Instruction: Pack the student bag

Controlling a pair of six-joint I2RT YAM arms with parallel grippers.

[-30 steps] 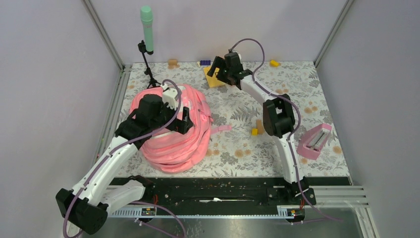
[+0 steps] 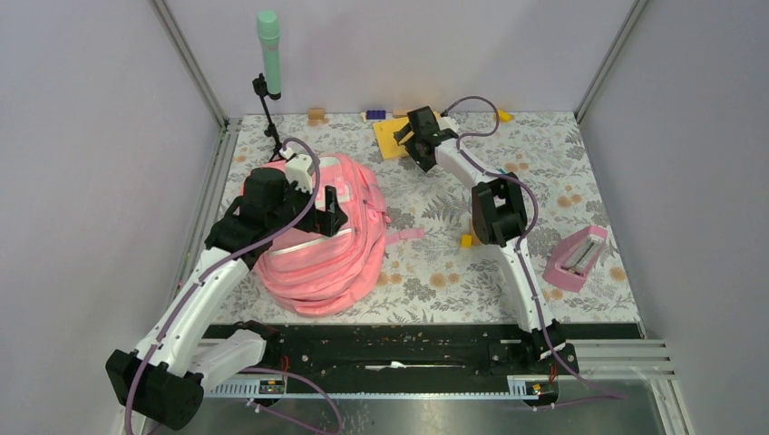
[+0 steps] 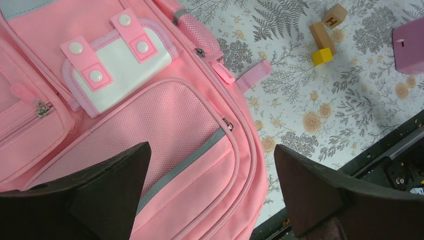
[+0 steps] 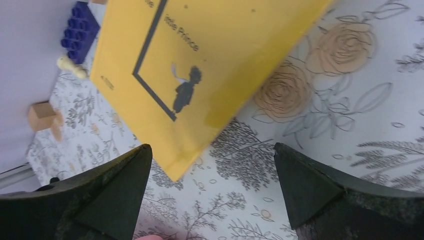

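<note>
The pink backpack lies on the left of the table, with a white flap pocket on its face. Above it my left gripper stands open, fingers empty. At the back middle a yellow booklet with dark print lies flat; my right gripper hangs over its edge, open, with the booklet below the fingers in the right wrist view.
A pink box is at the right, small blocks in the middle. A blue brick, wooden block and yellow piece line the back. A tripod stands back left.
My right gripper has lowered over the yellow booklet and shifted slightly, its arm shifting about. My left gripper has moved slightly leftward over the backpack.
</note>
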